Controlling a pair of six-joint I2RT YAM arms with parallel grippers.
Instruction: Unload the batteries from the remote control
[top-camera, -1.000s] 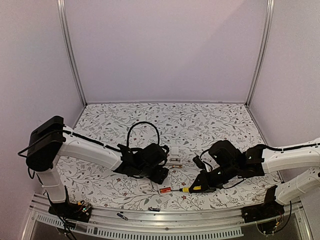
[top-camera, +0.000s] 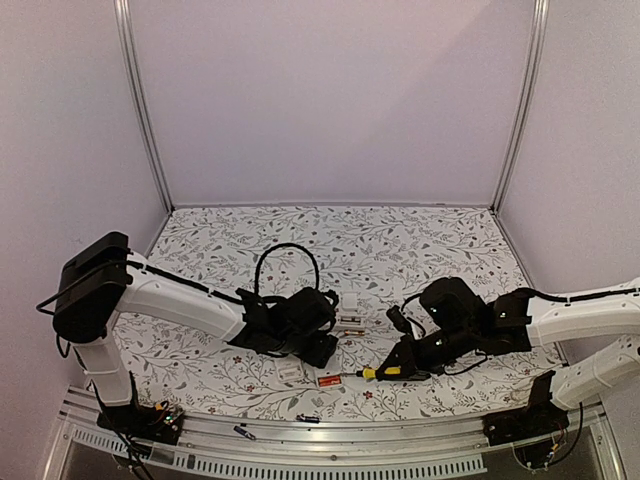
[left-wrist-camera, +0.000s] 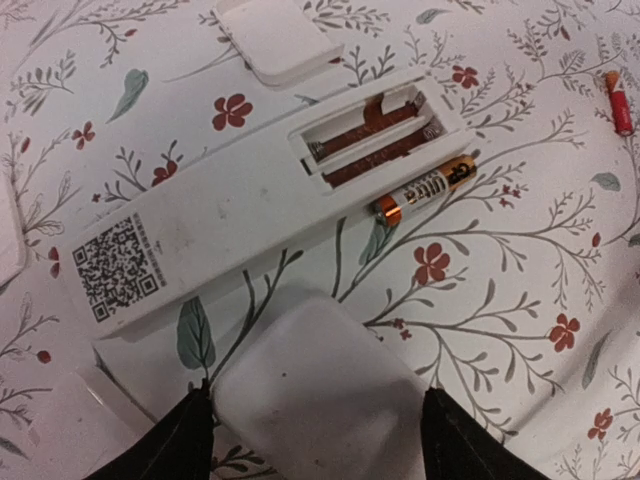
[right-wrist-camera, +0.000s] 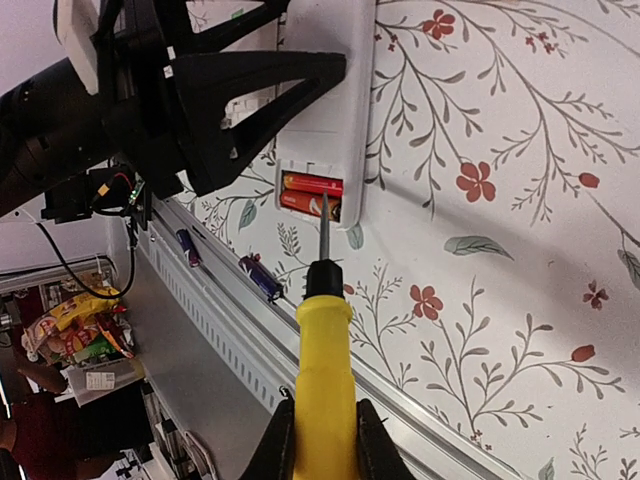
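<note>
A white remote control (right-wrist-camera: 325, 135) lies with its open compartment facing up, two red batteries (right-wrist-camera: 315, 185) inside. My left gripper stands open at that remote, its fingers on either side of a blurred white end in the left wrist view. My right gripper is shut on a yellow-handled screwdriver (right-wrist-camera: 325, 350). In the right wrist view the thin metal shaft (right-wrist-camera: 325, 230) reaches the compartment's edge, its tip over the ends of the batteries; whether it touches them cannot be told.
A second white remote (left-wrist-camera: 230, 200) with an empty compartment lies beyond, an orange-and-black battery (left-wrist-camera: 428, 190) along its side. Nearby are a white cover (left-wrist-camera: 275, 40) and a red battery (left-wrist-camera: 620, 105). Dark batteries (right-wrist-camera: 262, 278) rest by the front rail. The table's back is clear.
My right gripper and the screwdriver shifted slightly away from the front rail. The left arm and the batteries look unmoved.
</note>
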